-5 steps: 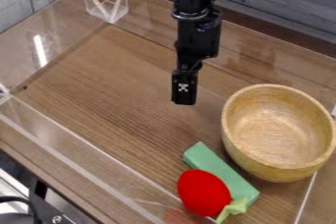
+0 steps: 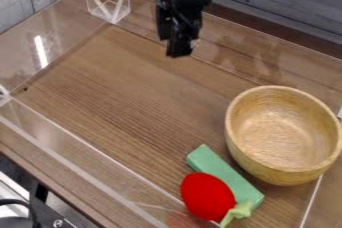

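Observation:
My gripper (image 2: 178, 34) hangs from a dark arm at the upper centre of the camera view, above bare wooden table, its fingers apart. Nothing clearly shows between them. A tan bowl (image 2: 281, 132) stands at the right. A green block (image 2: 234, 175) lies at the lower right, with a red strawberry-like toy (image 2: 207, 197) touching its lower left.
A clear plastic corner piece stands at the upper left. The middle and left of the wooden table (image 2: 107, 112) are clear. A dark cable runs at the lower left corner.
My gripper has moved up in the view, away from the bowl and toward the back of the table. The bowl, block and red toy are unchanged.

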